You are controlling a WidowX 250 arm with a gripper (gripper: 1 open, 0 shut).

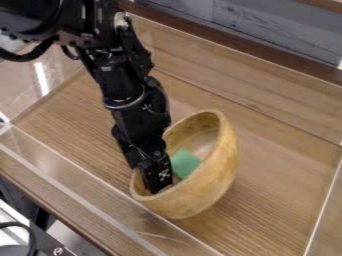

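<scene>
The black arm reaches down from the upper left, its gripper [150, 170] low inside the left part of a tilted pale wooden bowl [201, 198]. A green object [185, 161] lies in the bowl, right of the gripper. The fingertips are dark against the bowl's interior, and whether they are open or shut, or touch the bowl, is unclear.
The bowl sits on a light wooden surface [274, 210] with clear room to the right and behind. A transparent edge runs along the front left, with dark hardware and cables beyond it at the lower left. A grey plank wall stands at the back.
</scene>
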